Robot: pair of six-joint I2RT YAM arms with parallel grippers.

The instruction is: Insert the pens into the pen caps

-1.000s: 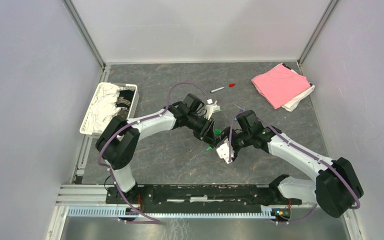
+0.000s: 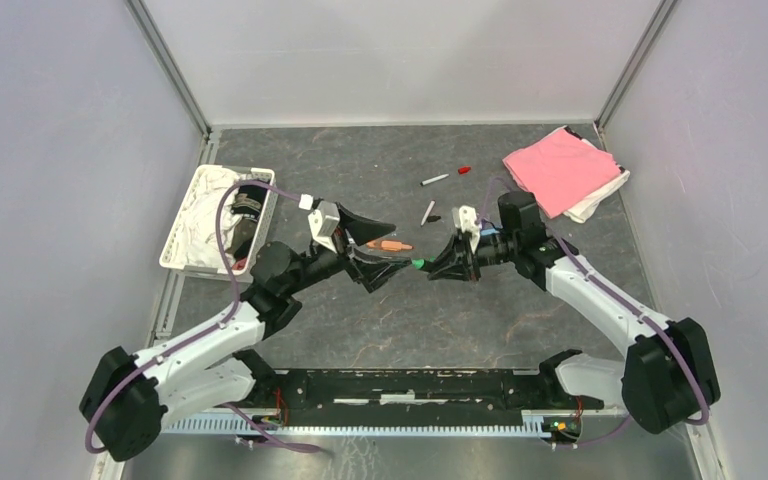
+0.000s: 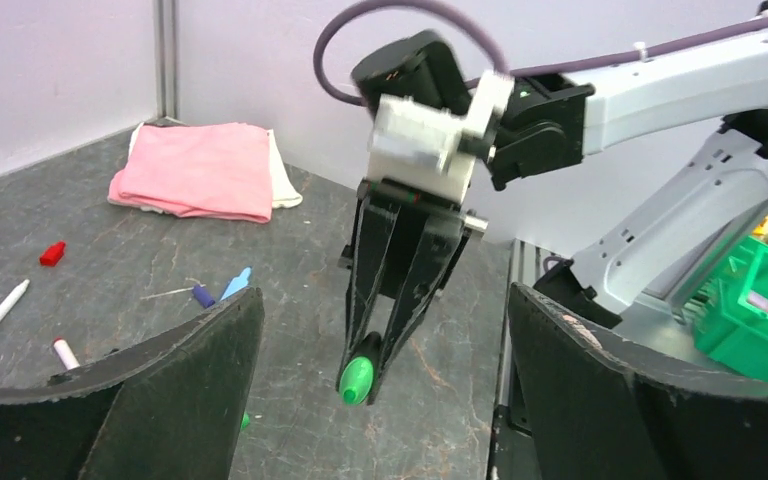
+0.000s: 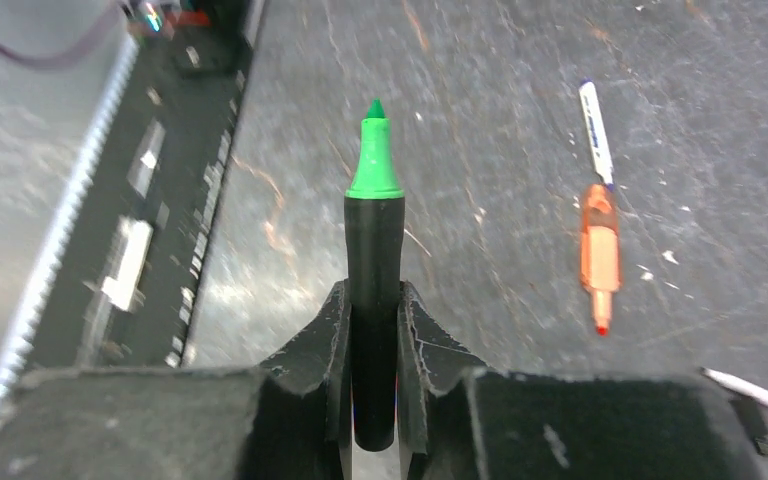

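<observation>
My right gripper is shut on a green marker, black-barrelled with a green front and bare tip pointing away from the fingers. My left gripper stands open, wide apart, just left of it; in the left wrist view the marker's green end shows between and beyond its fingers. On the table lie an orange marker, a white pen with blue end, a white marker, a red cap, a dark blue cap and a small green piece, partly hidden.
A white basket with cloths stands at the left; folded pink cloths lie at the back right. The back and front middle of the table are largely clear.
The left arm has drawn back and its gripper is now spread open. The right gripper has turned and risen slightly away, holding the green marker.
</observation>
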